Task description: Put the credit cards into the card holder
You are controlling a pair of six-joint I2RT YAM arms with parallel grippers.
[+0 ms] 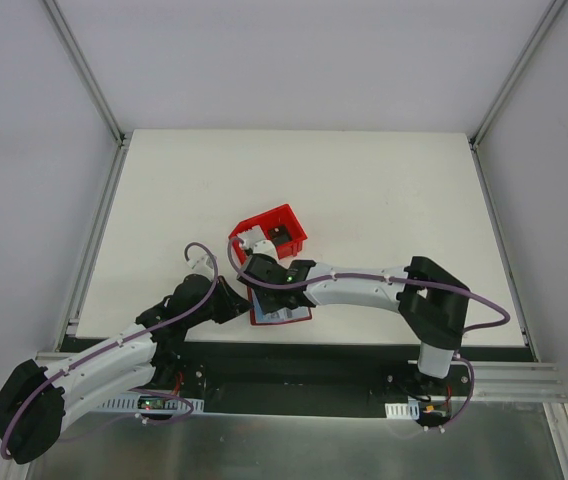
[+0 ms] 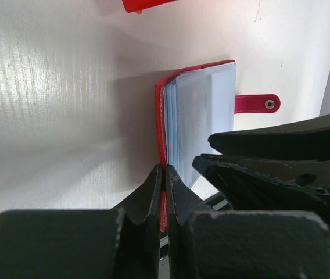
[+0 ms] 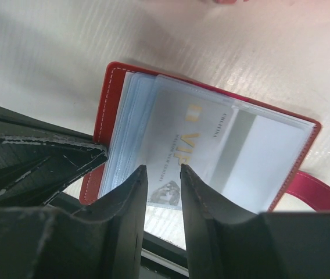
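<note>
The red card holder (image 3: 113,99) lies open on the white table, its clear sleeves fanned flat, with a VIP card (image 3: 182,145) visible in a sleeve in the right wrist view. My left gripper is shut at the holder's red left edge, its tips on that thin edge. My right gripper is over the sleeves near the VIP card, part open, with a narrow gap between its fingertips and nothing clearly held. The holder's red strap (image 2: 252,103) sticks out to the right.
A red box (image 1: 274,212) with compartments and cards stands just behind the holder. The back and sides of the table (image 1: 384,180) are clear. The table's front edge runs close below the holder and both arms.
</note>
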